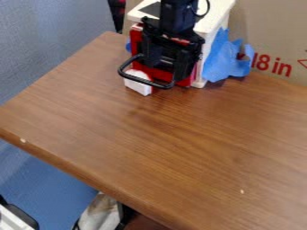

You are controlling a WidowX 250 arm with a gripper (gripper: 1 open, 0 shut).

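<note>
The black gripper point(166, 56) hangs at the top centre, over the front of a red box point(138, 40) with a white top point(211, 16). A black bar handle juts out at the front, and a small white block point(136, 82) sits below it. The gripper covers much of the red front; whether it is open or shut is hard to tell. Blue tape point(227, 59) hangs at the box's right side.
The wooden table point(156, 162) is clear across its front and left. A cardboard box point(279, 40) stands behind at the right. A blue-grey floor or padding point(42, 36) lies beyond the left edge.
</note>
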